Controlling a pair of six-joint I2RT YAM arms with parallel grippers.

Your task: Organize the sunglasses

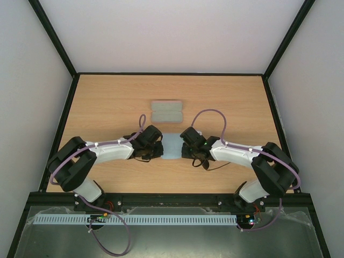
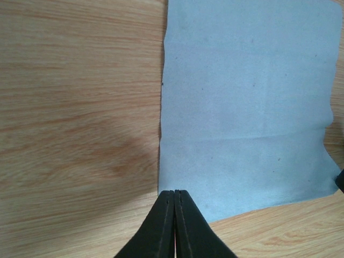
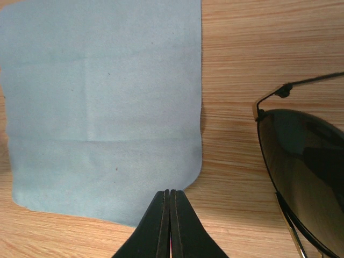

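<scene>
A light blue cloth [image 1: 171, 146] lies on the table between the two arms. In the left wrist view, my left gripper is shut with nothing between its fingers; the cloth's near left corner is outside them, hidden behind the tips. My right gripper is shut on the cloth's near right corner, where the edge curves up into the fingertips. Dark sunglasses [image 3: 301, 161] rest on the wood right of the cloth, cut off by the frame. An open grey-green case [image 1: 166, 112] stands behind the cloth.
Bare wooden table [image 1: 226, 91] stretches behind and to both sides of the case. The sunglasses lie close beside the right gripper. Both arms' grippers are near each other across the cloth.
</scene>
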